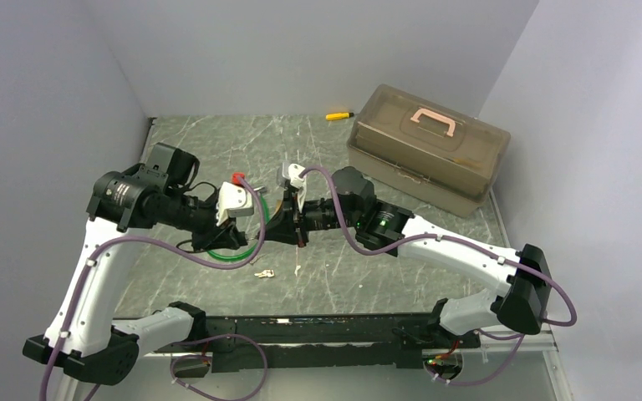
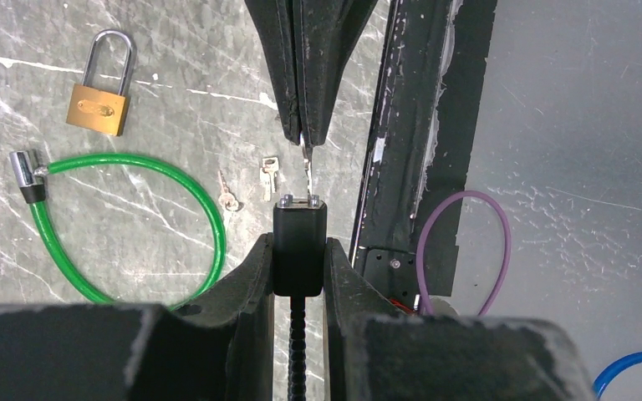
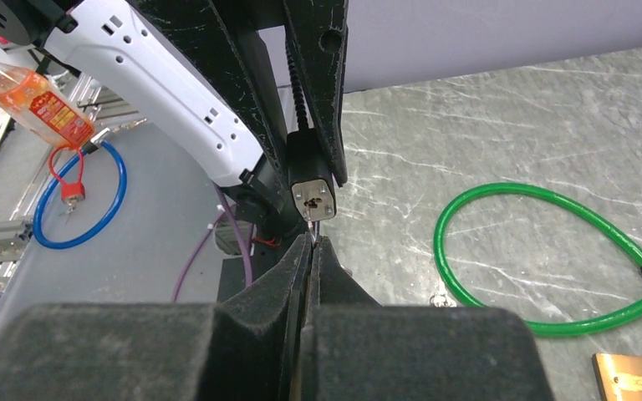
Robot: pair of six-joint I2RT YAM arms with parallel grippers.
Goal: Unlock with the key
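A black lock body (image 2: 299, 242) with a metal keyhole face (image 3: 313, 203) is pinched between the fingers of my left gripper; its black cable trails back between them. Opposite, my right gripper is shut on a thin silvery key (image 2: 308, 170), which points at the lock face. In the right wrist view the key (image 3: 313, 230) stands at the face's lower edge, and the keyhole still shows. Whether the tip touches the face, I cannot tell. From above, the left gripper (image 1: 244, 240) and right gripper (image 1: 267, 237) meet nearly tip to tip.
On the marbled table below lie a green cable lock (image 2: 185, 185), a brass padlock (image 2: 98, 109) and loose keys (image 2: 269, 175). A brown toolbox (image 1: 426, 146) stands at the back right, with a yellow-handled tool (image 1: 338, 116) beside it. The table's front right is mostly clear.
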